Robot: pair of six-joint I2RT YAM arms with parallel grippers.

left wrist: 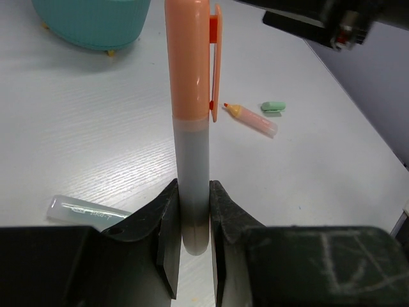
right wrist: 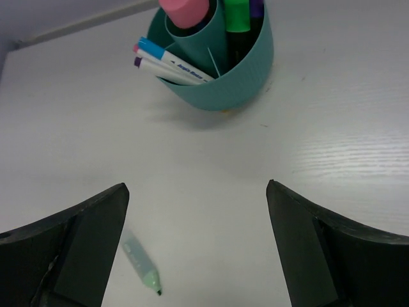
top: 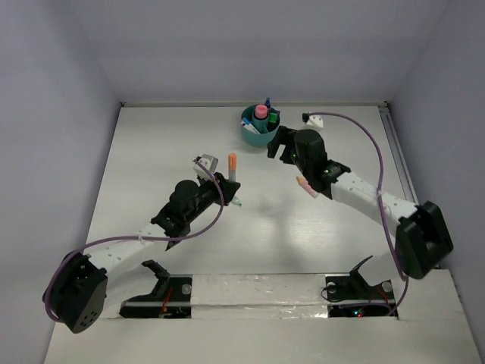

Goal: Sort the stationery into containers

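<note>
Clamped upright in my left gripper is a marker [left wrist: 192, 150] with an orange cap and pale body; in the top view it stands above the table's middle. My right gripper is open, its fingers apart with nothing between them. In the top view it is just to the right of the teal pen holder [top: 259, 139]. That holder contains white pens [right wrist: 172, 64], a pink-topped item [right wrist: 185, 9] and a green one [right wrist: 238, 16]. A loose orange marker [left wrist: 252, 120] and a small green piece [left wrist: 273, 107] lie on the right of the table.
A grey-green pen lies flat below the left gripper; its green tip [right wrist: 151, 280] shows in the right wrist view. The right arm covers the green piece from above. The table's left side is bare, and walls bound the back and sides.
</note>
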